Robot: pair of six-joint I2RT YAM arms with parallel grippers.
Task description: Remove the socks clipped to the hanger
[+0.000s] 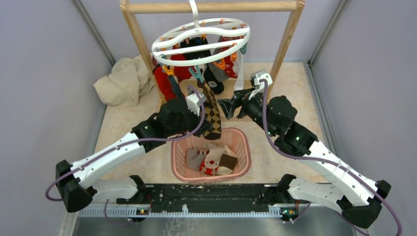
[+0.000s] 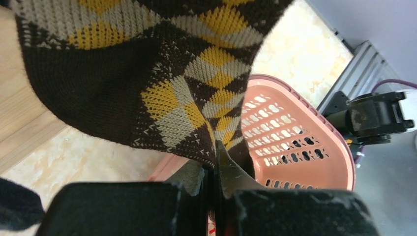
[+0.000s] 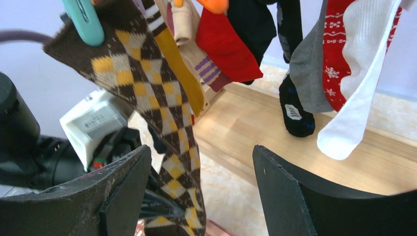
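Observation:
A brown argyle sock (image 1: 211,113) hangs from a teal clip (image 1: 195,73) on the white round hanger (image 1: 200,58); my left gripper is shut on its lower part, over the basket. My right gripper is open, facing the same sock (image 3: 147,83) from the right, with nothing held. Other socks, red (image 3: 223,44), black, grey and white, hang clipped behind it.
A pink basket (image 1: 175,152) with several socks inside sits below the hanger. A cream cloth (image 1: 120,81) lies at the back left. The wooden stand (image 1: 282,34) surrounds the hanger. Bare floor shows at the right.

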